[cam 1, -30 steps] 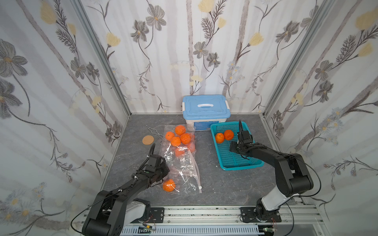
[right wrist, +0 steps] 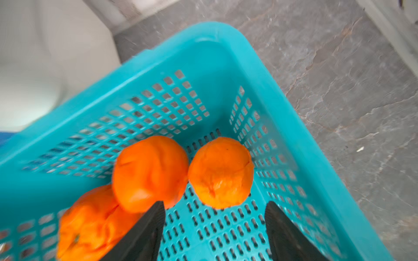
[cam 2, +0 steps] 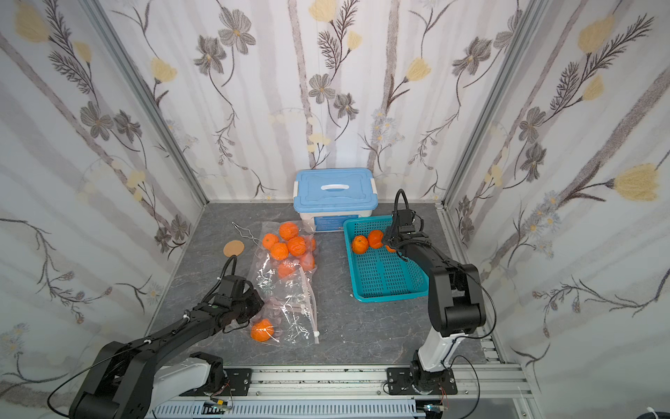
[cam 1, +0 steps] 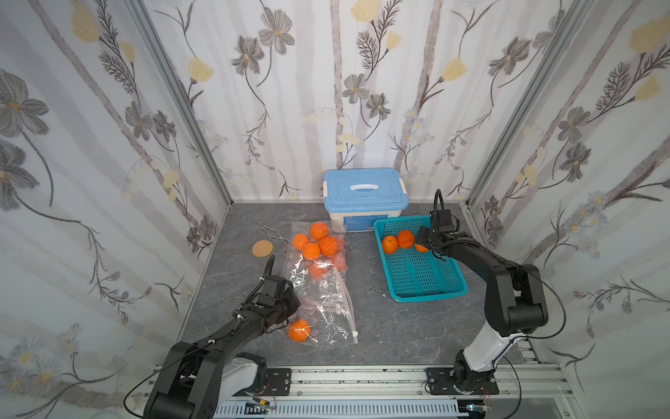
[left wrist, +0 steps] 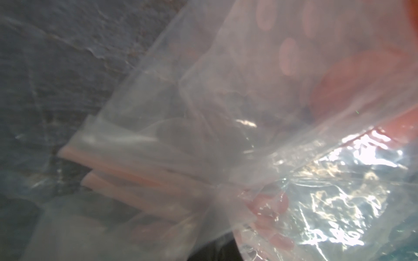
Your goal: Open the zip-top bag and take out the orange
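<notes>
The clear zip top bag [cam 1: 325, 296] lies on the left half of the table, with several oranges [cam 1: 319, 249] bunched in its far part. A single orange [cam 1: 299, 330] rests by its near zip end; whether film covers it is hard to tell. My left gripper is shut on the bag's film, which gathers into folds at the fingertips. Over the basket's far right corner, my right gripper has its fingers apart and empty. Just beyond those fingertips an orange [right wrist: 222, 172] sits on the basket floor, beside two others [right wrist: 150, 173].
The teal basket [cam 1: 425, 296] stands on the right, its near part bare. Behind it and to the left is a blue-lidded box [cam 1: 364, 192]. A round tan disc [cam 1: 262, 248] lies left of the bag. Grey table between bag and basket is clear.
My right gripper has shifted toward the basket's far right corner and opened. A third orange now shows there, next to the other two. The left arm and bag have stayed still.
</notes>
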